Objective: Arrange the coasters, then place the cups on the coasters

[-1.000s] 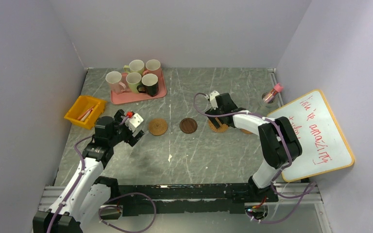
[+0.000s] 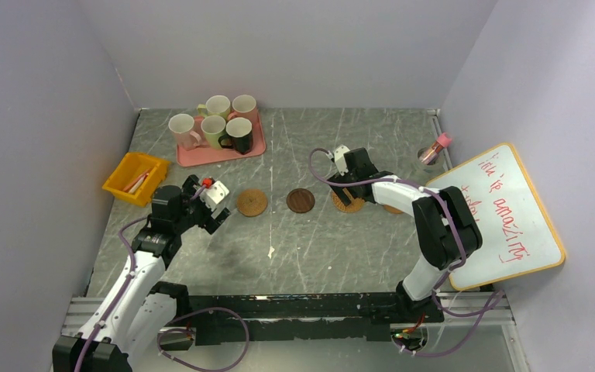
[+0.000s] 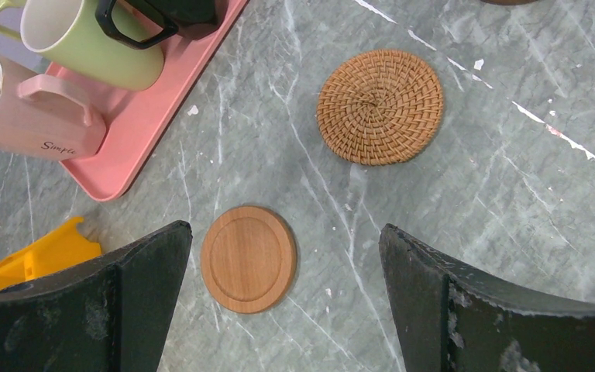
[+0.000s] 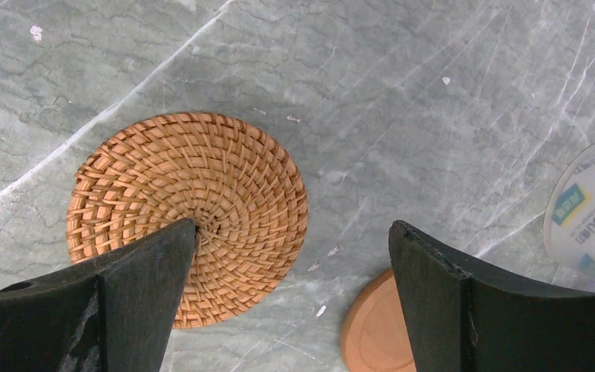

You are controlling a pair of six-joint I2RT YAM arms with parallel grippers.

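Note:
Several cups stand upright on a pink tray (image 2: 221, 156) at the back left: two pink ones, two light green ones and a black cup (image 2: 239, 139). Across the middle of the table lie a woven coaster (image 2: 252, 202), a dark wooden coaster (image 2: 300, 201) and a second woven coaster (image 4: 228, 194). A plain wooden coaster (image 3: 249, 260) shows between the fingers in the left wrist view, below the open left gripper. My right gripper is open above the second woven coaster, its fingers empty. Another round wooden coaster (image 4: 378, 329) is partly hidden by a right finger.
A yellow bin (image 2: 116, 184) with items inside sits left of the tray. A clear container with a pink top (image 2: 444, 140) stands at the back right. The whiteboard (image 2: 503, 217) leans on the right. Bare table (image 2: 302, 256) lies in front of the coasters.

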